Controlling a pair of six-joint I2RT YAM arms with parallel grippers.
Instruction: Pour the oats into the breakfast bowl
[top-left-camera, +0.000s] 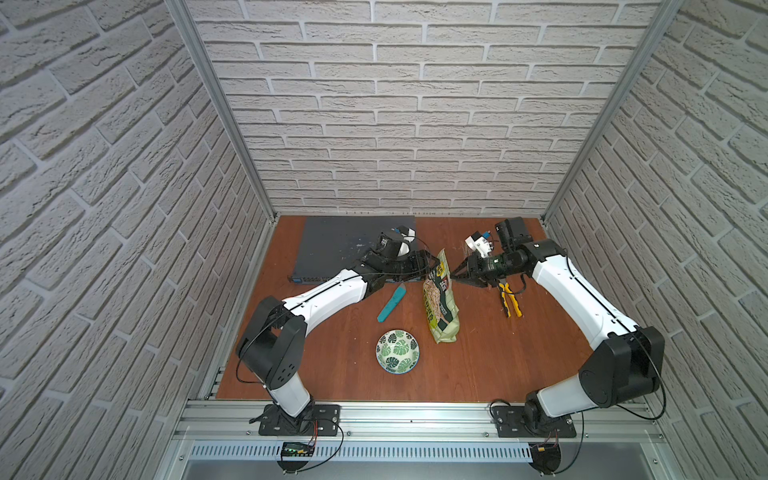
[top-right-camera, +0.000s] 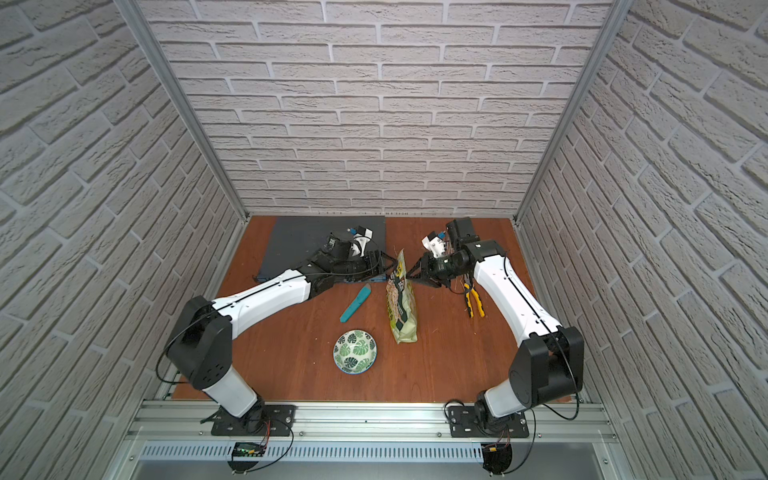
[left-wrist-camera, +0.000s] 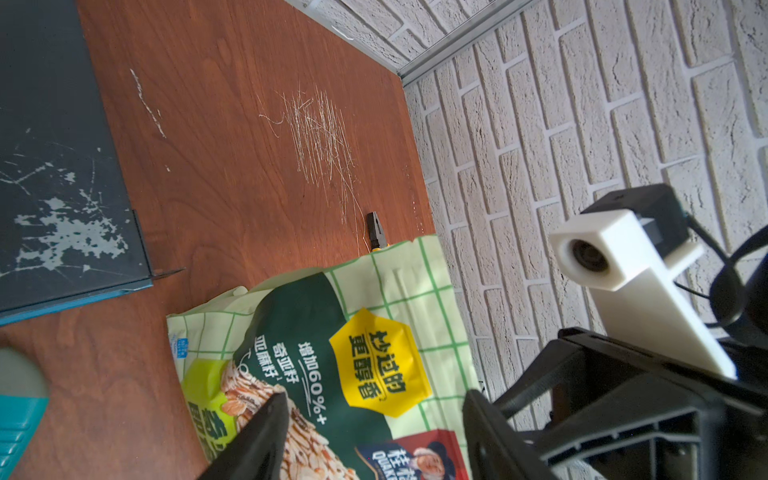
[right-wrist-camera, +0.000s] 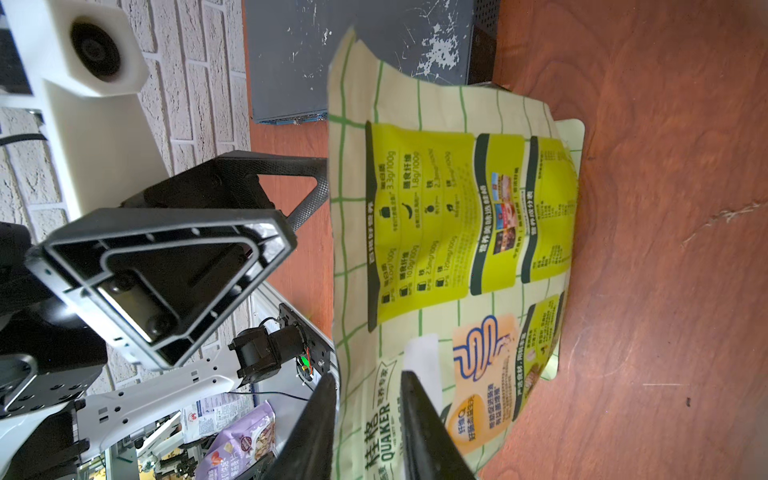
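The green and yellow oats bag (top-left-camera: 441, 308) stands tall in the middle of the table, its flat top edge raised. Whether that top is cut open, I cannot tell. My left gripper (top-left-camera: 432, 269) is at the bag's upper left, its fingers (left-wrist-camera: 268, 436) apart around the printed front in the left wrist view. On the other side, my right gripper (top-left-camera: 459, 277) has its fingers (right-wrist-camera: 316, 432) apart beside the back panel (right-wrist-camera: 424, 216). Neither is closed on the bag. The bowl (top-left-camera: 397, 352), with a green leaf pattern, sits in front and left of the bag.
A dark flat box (top-left-camera: 332, 244) fills the back left. A teal object (top-left-camera: 391, 304) lies between it and the bowl. Yellow-handled pliers (top-left-camera: 510, 300) lie right of the bag. The front right of the table is clear.
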